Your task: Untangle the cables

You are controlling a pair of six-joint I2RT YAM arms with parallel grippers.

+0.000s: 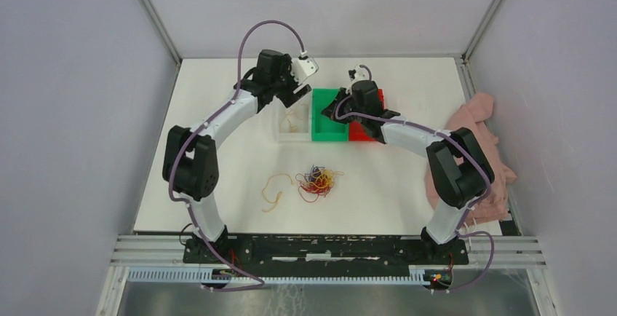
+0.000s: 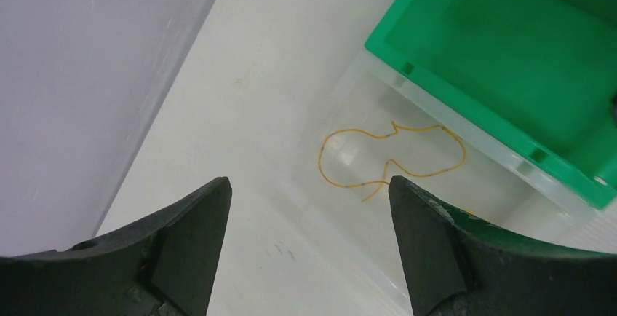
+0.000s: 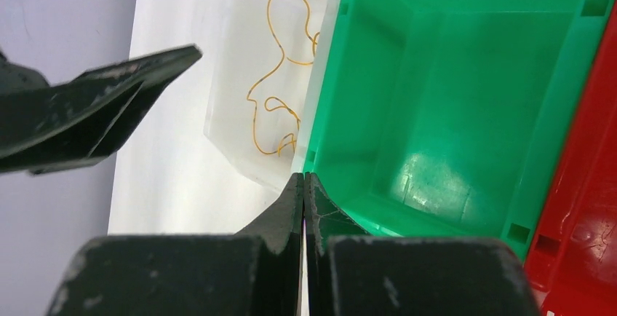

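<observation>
My left gripper stands open above the clear white bin (image 1: 294, 134), where a thin yellow cable (image 2: 351, 129) lies loose in bends and loops. My right gripper is shut, nothing visible between its fingers, over the green bin (image 3: 458, 105) near its edge beside the white bin. On the front of the table (image 1: 385, 192) lies a tangled pile of red, yellow and dark cables (image 1: 317, 182), with a separate yellow cable (image 1: 275, 199) to its left.
A red bin (image 3: 589, 214) adjoins the green one on the right. A crumpled pink cloth (image 1: 480, 178) covers the table's front right area. The table's left and back right areas are clear, apart from the arms over them.
</observation>
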